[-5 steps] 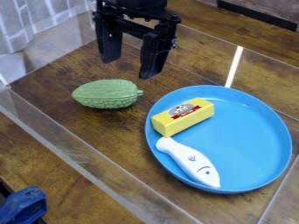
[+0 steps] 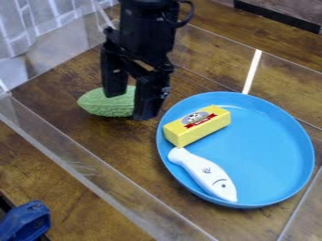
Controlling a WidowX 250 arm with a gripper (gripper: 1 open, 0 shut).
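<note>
My black gripper (image 2: 132, 91) is lowered over a green bumpy cucumber-like toy (image 2: 100, 102) at the middle left, its fingers open on either side of the toy's right part and partly hiding it. On the blue plate (image 2: 263, 165) at the right lie a yellow box with a label (image 2: 201, 126) and a white toy fish (image 2: 201, 172).
The wooden table (image 2: 63, 141) has bare room left of the plate. A blue object (image 2: 23, 222) lies at the bottom left corner. A clear plastic edge crosses the left side.
The gripper has moved down and toward the viewer, from behind the green toy to over it. The plate and what lies on it have not moved.
</note>
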